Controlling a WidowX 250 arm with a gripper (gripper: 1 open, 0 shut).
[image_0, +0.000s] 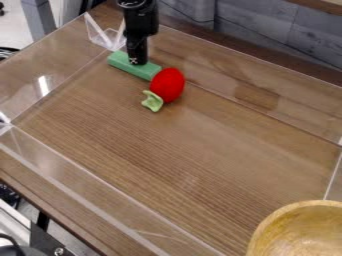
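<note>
My dark gripper (136, 54) reaches down from the top over a green bar (134, 66) on the wooden table, its tip at or just above the bar's upper part; its fingers look close together, though small and dark. A red rounded object (166, 84) lies at the bar's lower right end, with a light green piece (152, 101) just below it. A translucent, whitish item (107, 36) is beside the gripper on the left.
A yellow bowl (298, 232) sits at the bottom right corner. The middle and right of the table (201, 170) are otherwise clear. A grey wall (261, 25) runs along the back, and cables show beyond the lower left edge.
</note>
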